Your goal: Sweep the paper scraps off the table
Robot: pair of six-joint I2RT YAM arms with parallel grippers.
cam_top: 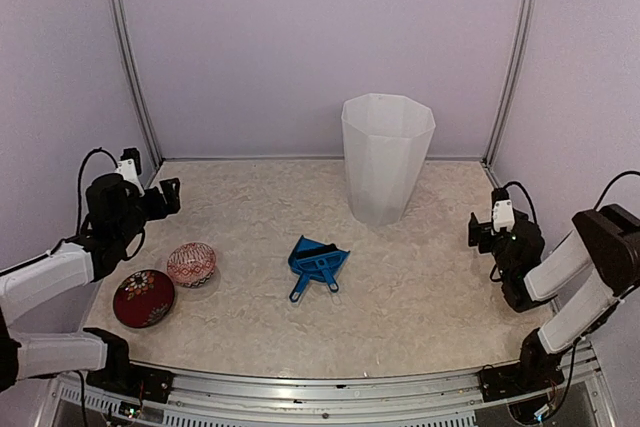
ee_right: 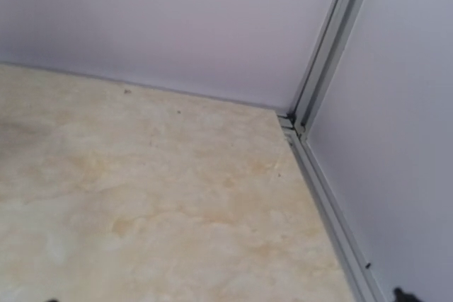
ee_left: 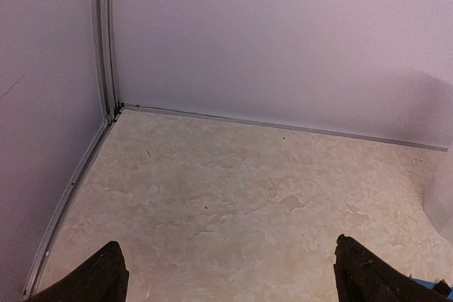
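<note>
A blue dustpan (cam_top: 342,260) lies on the middle of the table with a blue brush (cam_top: 318,263) resting on it, both handles toward the front. Behind them to the right stands a tall, translucent white bin (cam_top: 385,167). No paper scraps show on the table. Over the left edge, my left gripper is open and empty, its two fingers (ee_left: 92,277) wide apart. My right gripper (cam_top: 474,230) hangs by the right wall, away from the bin; only small dark tips (ee_right: 405,295) show at the bottom of its wrist view, far apart with nothing between them.
A patterned red-and-white bowl (cam_top: 191,264) and a dark red floral dish (cam_top: 144,298) sit at the front left, below the left arm. Walls enclose the back and both sides. The table surface (cam_top: 440,307) is bare at the front right and back left.
</note>
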